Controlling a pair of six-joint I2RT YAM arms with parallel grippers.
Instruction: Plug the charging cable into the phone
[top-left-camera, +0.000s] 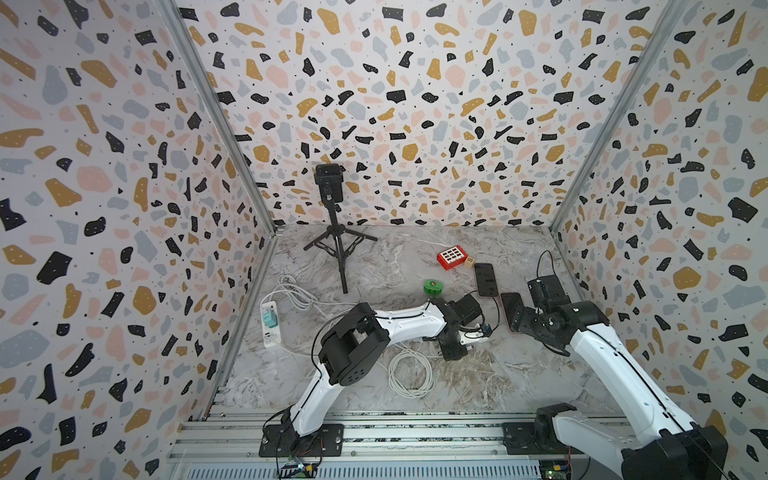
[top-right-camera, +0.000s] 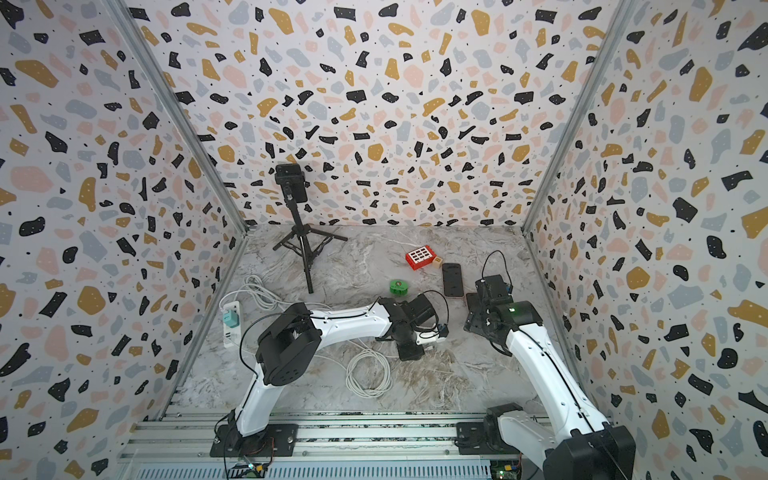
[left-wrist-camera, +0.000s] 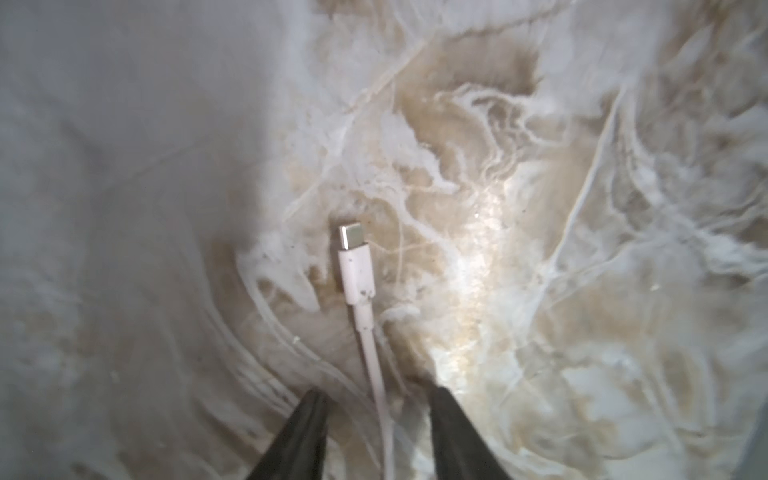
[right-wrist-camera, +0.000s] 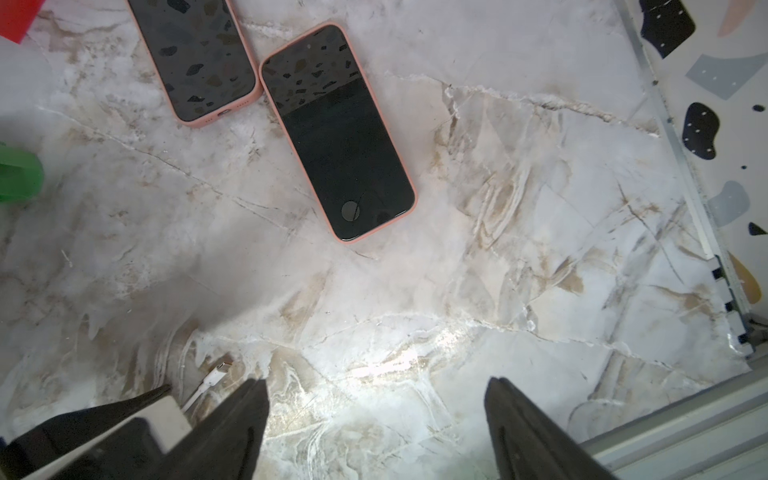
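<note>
A white charging cable (left-wrist-camera: 357, 276) with a bare metal USB-C tip lies on the marble table. In the left wrist view its lead runs down between the fingers of my left gripper, which stands part open above it and does not pinch it. The same tip (right-wrist-camera: 214, 376) shows low at the left of the right wrist view. A dark phone in a pink case (right-wrist-camera: 344, 136) lies face up in that view. A second, similar phone (right-wrist-camera: 196, 56) touches its upper left side. My right gripper is open and empty, with bare table below.
A coil of white cable (top-left-camera: 411, 374) lies in front of the left arm. A power strip (top-left-camera: 270, 324), a black tripod (top-left-camera: 336, 232), a red box (top-left-camera: 452, 257) and a green round item (top-left-camera: 433, 286) stand around the table. The right front is clear.
</note>
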